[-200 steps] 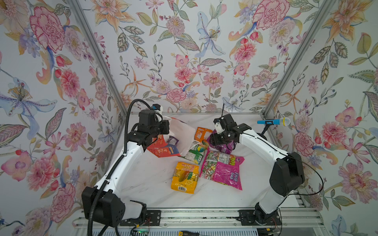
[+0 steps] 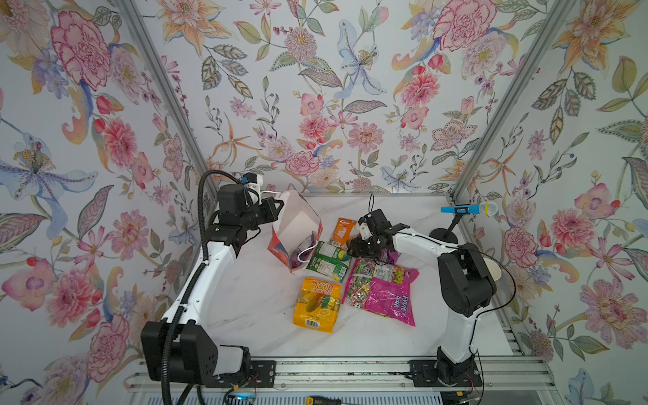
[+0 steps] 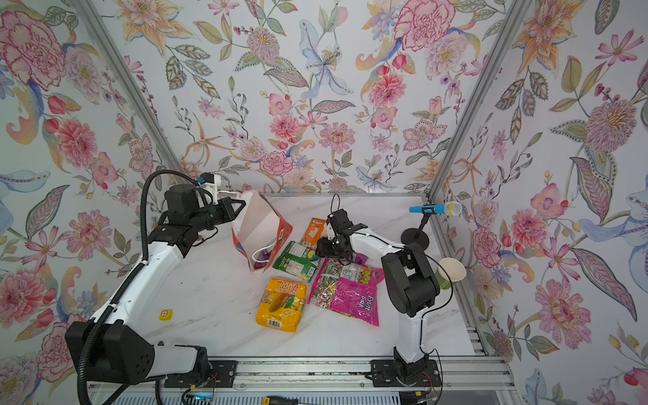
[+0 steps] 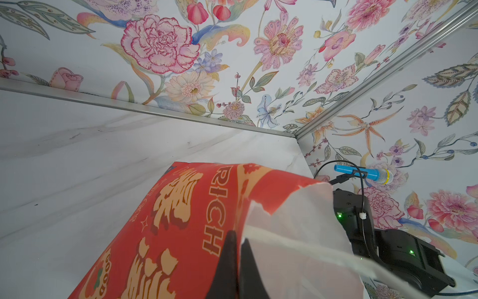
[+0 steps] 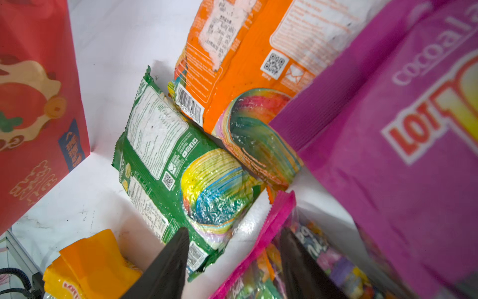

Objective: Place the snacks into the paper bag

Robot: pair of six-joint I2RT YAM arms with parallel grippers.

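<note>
The red paper bag (image 2: 281,251) stands open at the table's left-centre, its white inside showing and a purple packet (image 2: 307,247) within. My left gripper is shut on the bag's upper edge; a white handle crosses close by. My right gripper is open and empty, low above the snacks, its fingers pointing toward the green packet (image 5: 164,144) and the pink-edged candy bag (image 5: 271,224). Behind the green packet lies an orange packet (image 5: 244,64). A purple snack bag (image 5: 388,134) rests to the right. Nearest the front is a yellow packet (image 2: 317,303).
The candy bag with its pink panel (image 3: 354,297) covers the table right of the yellow packet. A blue microphone on a stand (image 2: 465,209) and a cup (image 3: 452,268) stand at the right. Bare table lies front left.
My left gripper has shifted left, and the bag has swung round, its opening now less spread toward the snacks. My right gripper has moved left and lower, over the green packet's right end.
</note>
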